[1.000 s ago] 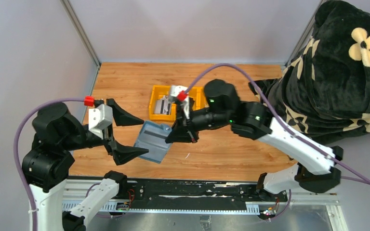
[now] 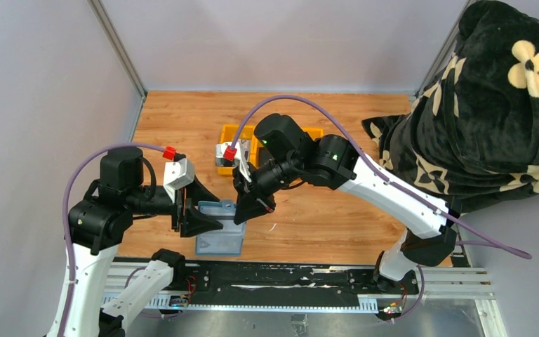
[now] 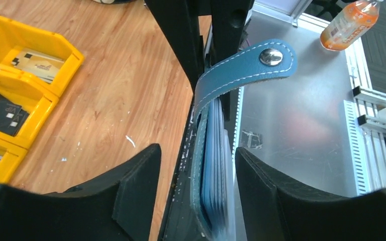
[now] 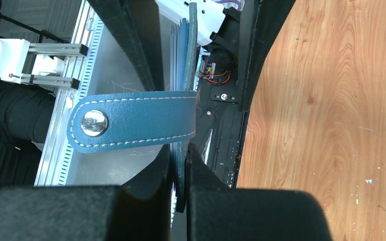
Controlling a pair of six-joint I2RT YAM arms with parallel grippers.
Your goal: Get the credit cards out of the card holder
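A light blue card holder hangs upright between the grippers, its strap with a silver snap sticking out. In the left wrist view its edge shows a stack of translucent card sleeves; whether cards sit inside I cannot tell. My right gripper is shut on the holder. My left gripper is part open around the holder's other side, a finger either side of it, with gaps showing between fingers and holder.
Yellow bins with cards and small items stand behind on the wooden table. A dark flowered cloth fills the right side. The table's front edge lies below the grippers.
My left gripper has moved right and narrowed around the holder. The right gripper has moved left with the holder, which now hangs less tilted in the top view.
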